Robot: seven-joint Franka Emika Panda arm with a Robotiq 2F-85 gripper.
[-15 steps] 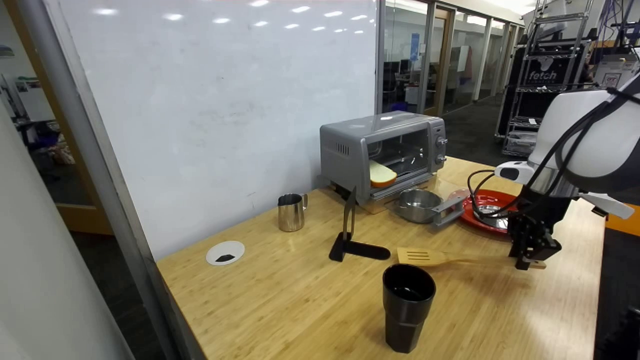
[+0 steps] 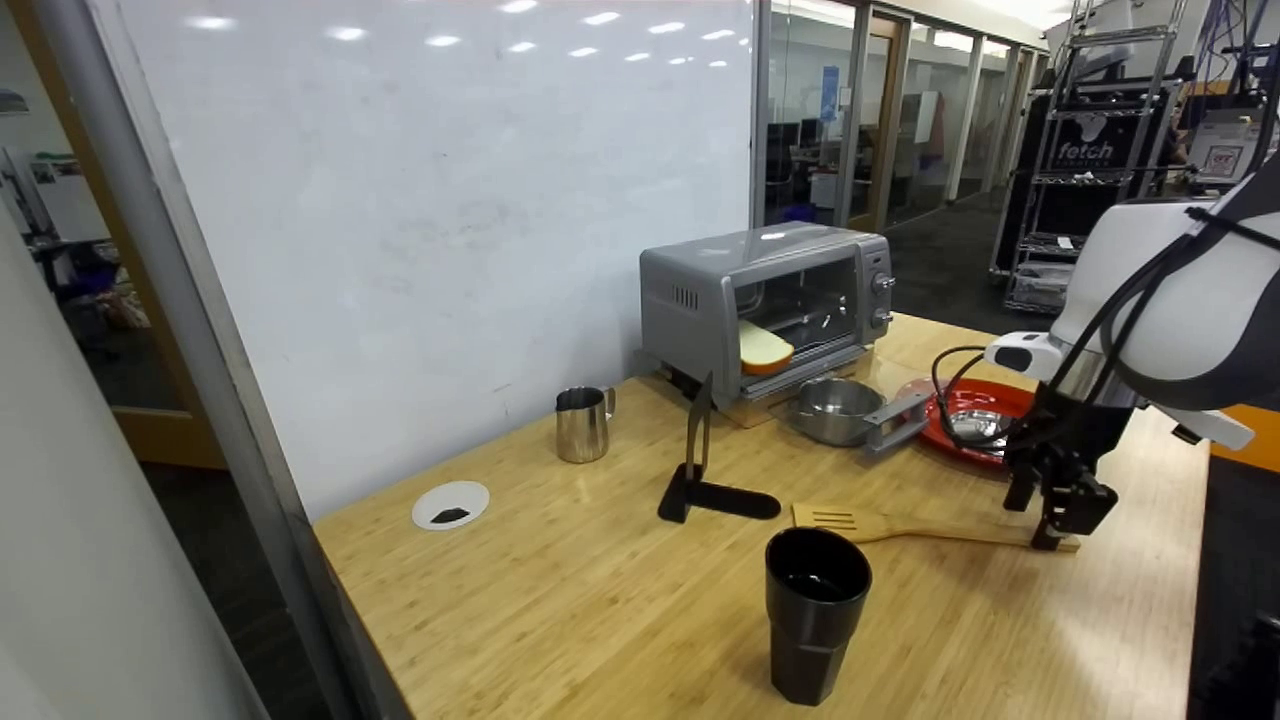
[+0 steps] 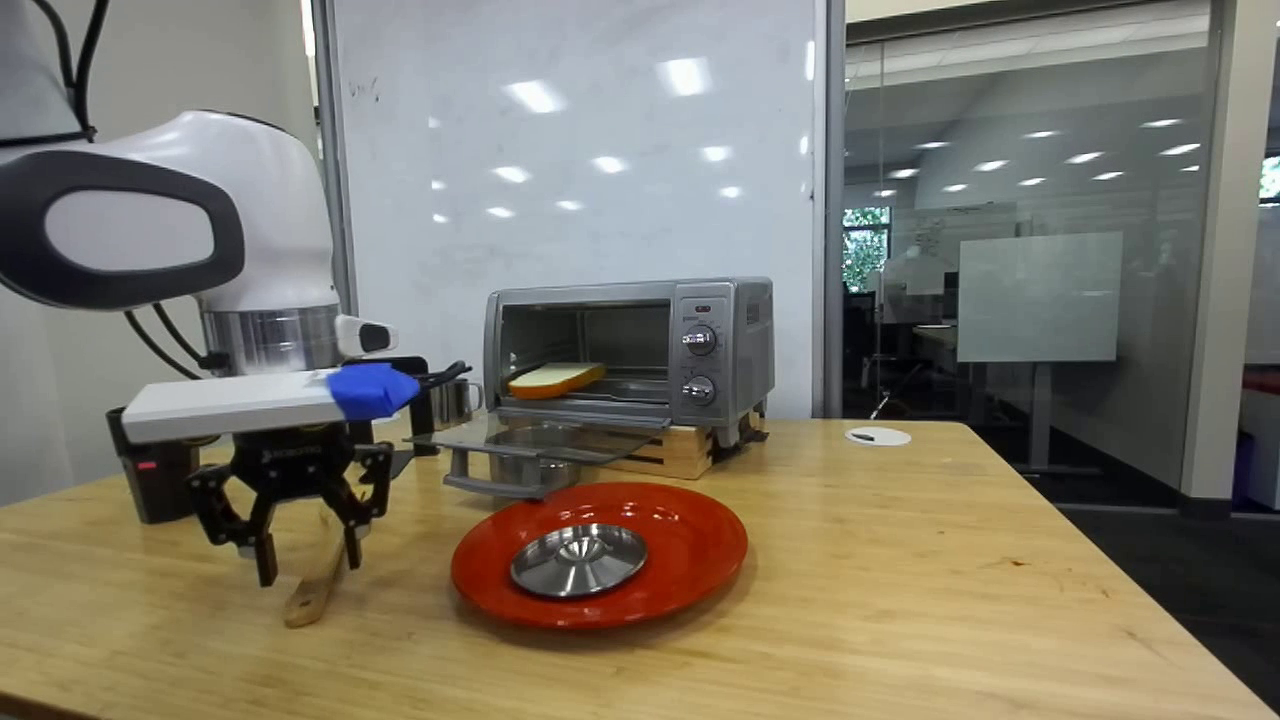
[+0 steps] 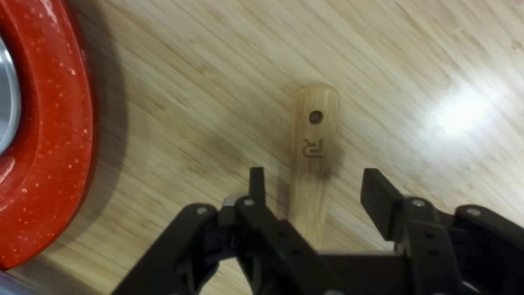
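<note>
A wooden spatula [image 2: 948, 529] lies flat on the table, its slotted head toward the black cup. My gripper is open above the handle end, one finger on either side of the handle [image 4: 314, 132]. Gaps show between the wood and both fingers, so nothing is held. From the second exterior view, the spread fingertips of the gripper [image 3: 310, 568] hang low over the handle's end [image 3: 310, 602].
A red plate [image 3: 702, 564] with a metal lid [image 3: 578, 560] sits beside the gripper. Behind are a steel pot [image 2: 836, 410] and the toaster oven [image 2: 756, 300], door down, bread-like item inside. A black cup [image 2: 816, 618] stands near the spatula head. The front-left table is clear.
My gripper's fingers have spread apart around the handle, and the arm has shifted slightly. The spatula sits a little lower in view, its handle end moved slightly left.
</note>
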